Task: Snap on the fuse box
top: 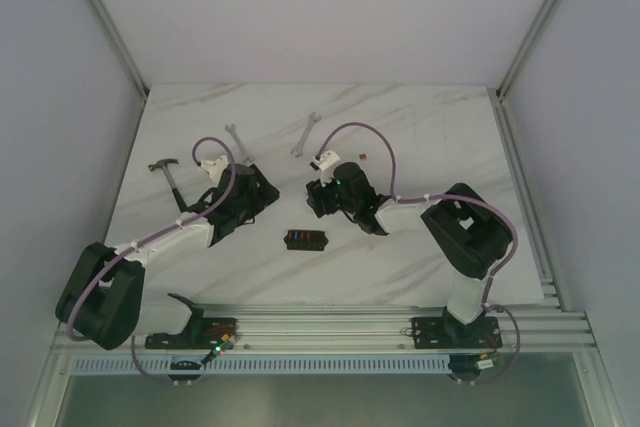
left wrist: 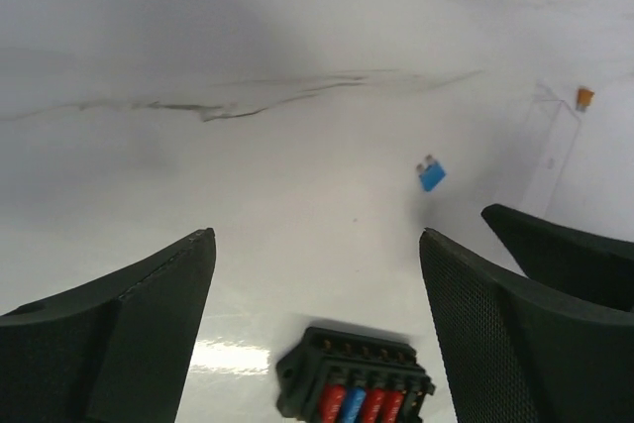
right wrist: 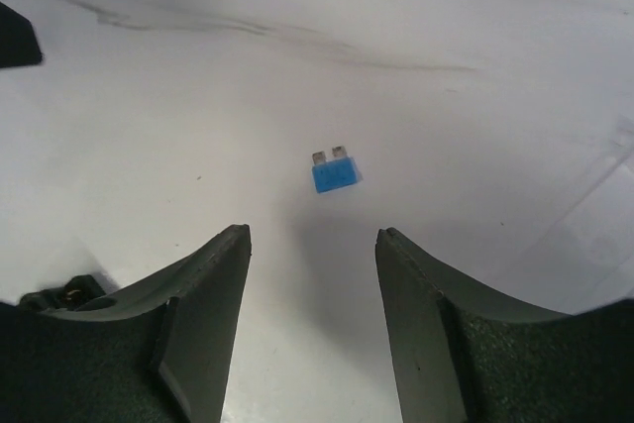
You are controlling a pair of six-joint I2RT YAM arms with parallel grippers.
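Note:
The black fuse box (top: 305, 240) lies on the marble table between the arms; the left wrist view shows it (left wrist: 359, 375) with red and blue fuses along its row. My left gripper (top: 262, 194) is up and left of it, fingers apart with nothing between. My right gripper (top: 318, 199) is just above the box in the top view, fingers apart and empty. A loose blue fuse (right wrist: 334, 173) lies on the table ahead of my right gripper's fingers in the right wrist view.
A hammer (top: 166, 166) lies at the left, two wrenches (top: 305, 134) toward the back, and a small orange piece (left wrist: 584, 98) near a clear plastic item (left wrist: 545, 146). The right side of the table is clear.

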